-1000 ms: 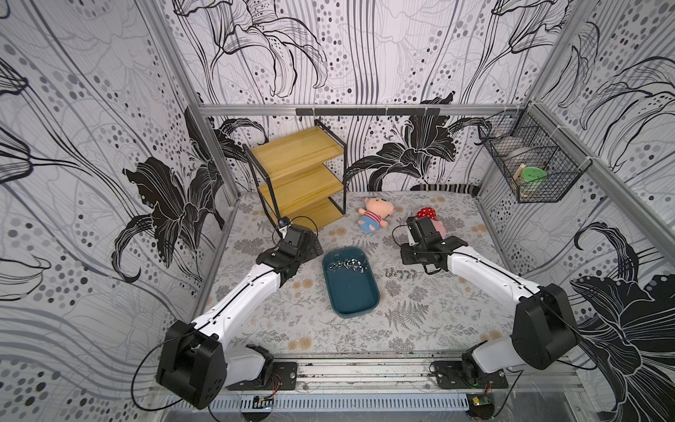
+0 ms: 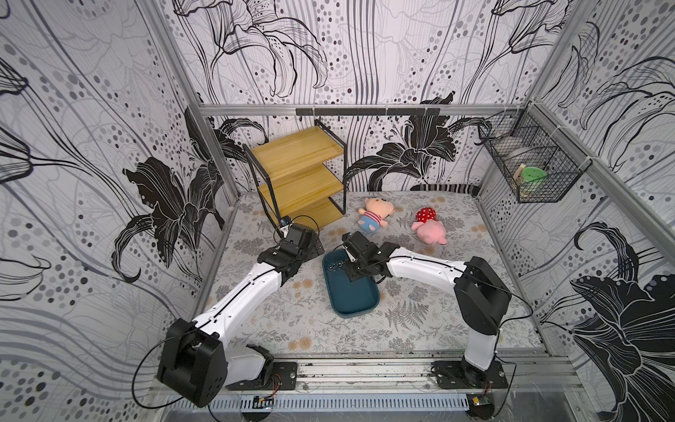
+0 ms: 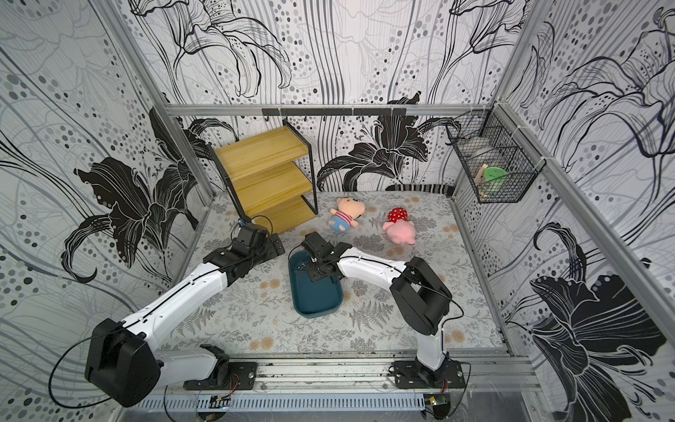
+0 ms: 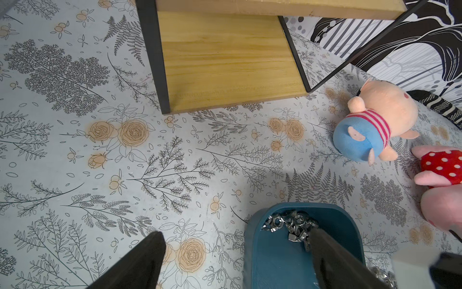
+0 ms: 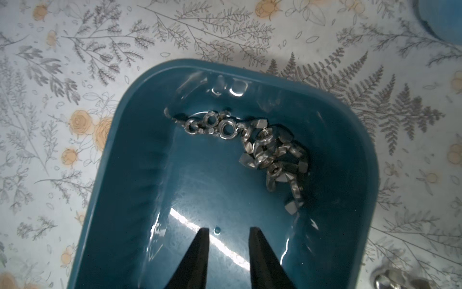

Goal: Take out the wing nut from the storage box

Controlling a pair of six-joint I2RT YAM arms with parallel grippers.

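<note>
A dark teal storage box (image 2: 351,299) lies mid-table with shiny wing nuts (image 5: 274,168) heaped along its far end and far right side. My right gripper is over the box, open, its fingertips short of the pile with nothing between them. My left gripper hangs left of and behind the box, its fingers apart with nothing between them.
More metal pieces (image 5: 399,278) lie outside, right of the box. A wooden shelf (image 2: 295,151) stands back left, two plush toys (image 2: 376,214) behind the box, a wire basket (image 2: 534,161) on the right wall. The table's front is clear.
My right arm has swung left from beside the pink plush to over the box. The left arm is almost unmoved.
</note>
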